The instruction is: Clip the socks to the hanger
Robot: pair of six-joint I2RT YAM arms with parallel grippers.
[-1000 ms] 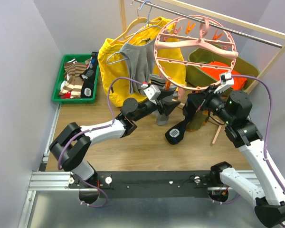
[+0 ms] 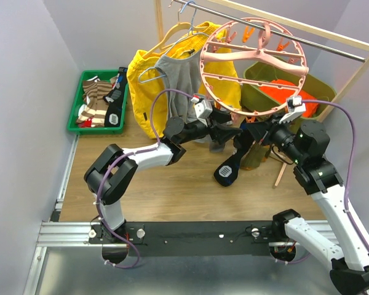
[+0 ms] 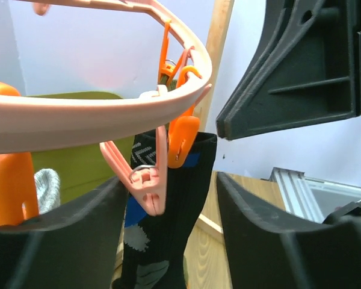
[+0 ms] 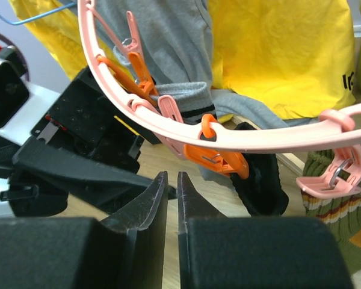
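Observation:
The pink round hanger [image 2: 253, 113] with pink and orange clips hangs over the workspace. A black sock [image 3: 168, 241] hangs beneath an orange clip [image 3: 182, 138] in the left wrist view; a grey sock and a green striped sock are also at the rim. My left gripper [image 2: 224, 129] is at the rim's lower edge, beside the black sock, its fingers blurred and apart in its own view. My right gripper is just right of it, its fingertips close together below the rim; whether it is fully shut is unclear.
A green basket [image 2: 74, 123] of socks stands at back left. Yellow and grey garments [image 2: 144, 98] hang behind the hanger, and an olive bin [image 2: 252, 92] stands at back right. The front of the wooden table [image 2: 141, 203] is clear.
My left arm has moved right toward the hanger rim and my right gripper. The right arm has shifted only slightly.

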